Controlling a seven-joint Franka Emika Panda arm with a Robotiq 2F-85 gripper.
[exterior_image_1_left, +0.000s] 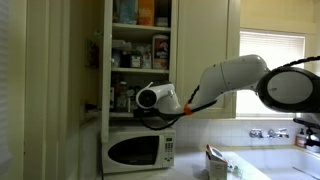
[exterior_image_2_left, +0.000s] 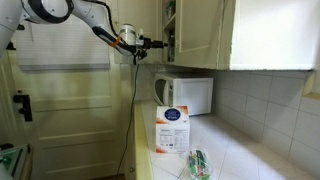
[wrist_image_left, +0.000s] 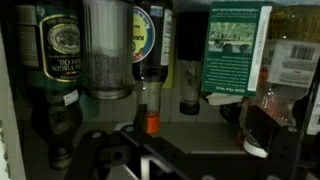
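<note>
My gripper is open in the wrist view, its dark fingers spread along the lower part of the picture with nothing seen between them. Ahead are shelf items that look upside down: a dark green bottle (wrist_image_left: 62, 60), a clear glass jar (wrist_image_left: 108, 50), a bottle with a red cap (wrist_image_left: 152, 62), a dark-topped container (wrist_image_left: 190, 60), a green box (wrist_image_left: 232, 52) and a clear bottle (wrist_image_left: 285, 70). In the second exterior view the gripper (exterior_image_2_left: 154, 43) is at the open cabinet's edge. The first exterior view shows the arm's end by the lower shelf, its fingers hard to make out.
Below the shelves stands a white microwave (exterior_image_1_left: 138, 150) on the counter. An open box (exterior_image_1_left: 215, 162) and a clear green-marked package (exterior_image_2_left: 199, 164) are on the counter too. A cabinet door (exterior_image_1_left: 208, 55) hangs close behind the arm. Counter space (exterior_image_2_left: 235, 150) lies free to the right.
</note>
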